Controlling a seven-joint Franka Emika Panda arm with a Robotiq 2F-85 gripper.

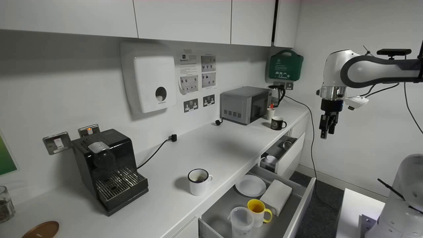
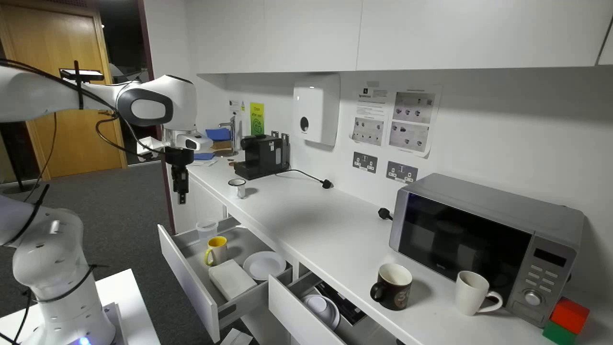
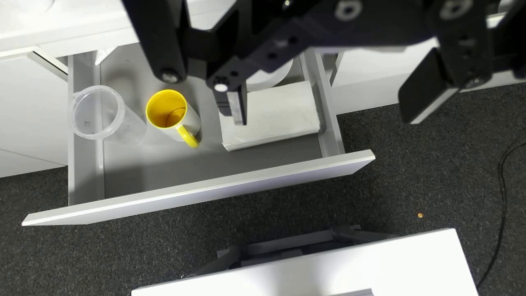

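Note:
My gripper (image 1: 327, 135) hangs in the air, pointing down, well above the open drawer. In the wrist view its fingers (image 3: 239, 106) are spread wide, and nothing sits between them. A white mug with a yellow inside and yellow handle (image 3: 172, 113) stands upright in the drawer (image 3: 162, 175). Beside it is a clear plastic tub (image 3: 98, 113). On the mug's other side lies a white box (image 3: 276, 118). A white plate (image 2: 264, 265) rests nearer the counter, partly hidden by my gripper in the wrist view.
On the counter stand a white enamel mug (image 1: 198, 181), a coffee machine (image 1: 109, 170), a black mug (image 2: 393, 286), a white mug (image 2: 474, 293) and a microwave (image 2: 477, 230). A second open drawer (image 2: 313, 316) holds dishes. Much of the middle counter is bare.

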